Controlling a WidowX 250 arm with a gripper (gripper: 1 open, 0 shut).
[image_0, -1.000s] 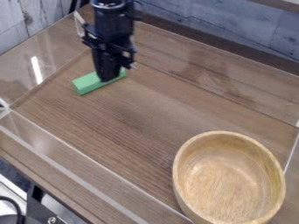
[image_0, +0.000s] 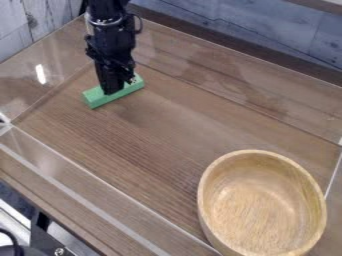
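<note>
A light green rectangular block (image_0: 100, 96) lies on the wooden table, toward the upper left in the camera view. The black gripper (image_0: 115, 72) hangs just above and over the block's middle, pointing down, partly hiding it. Whether its fingers are open or shut, or touching the block, is hard to tell.
A large round wooden bowl (image_0: 262, 202) sits at the lower right. The table's centre and upper right are clear. A grey wall stands at the back left, and the table's left edge shows at the lower left with dark cables below.
Over the last second the gripper has moved a little left over the green block, from nearer its right end to over its middle. The block and bowl look unmoved.
</note>
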